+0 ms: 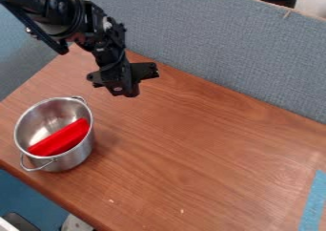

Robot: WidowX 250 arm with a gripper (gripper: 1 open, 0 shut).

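Observation:
My black arm reaches in from the top left, and its gripper [124,88] hangs over the wooden table above and to the right of a steel pot. The gripper looks shut, with nothing visible between its fingers, though they are dark and small. The pot [72,157] stands near the table's left edge with a red elongated object [59,139] lying inside it.
The wooden table [211,154] is bare in the middle and right, apart from a strip of blue tape [314,199] at the right edge. A grey padded wall [216,49] runs along the back.

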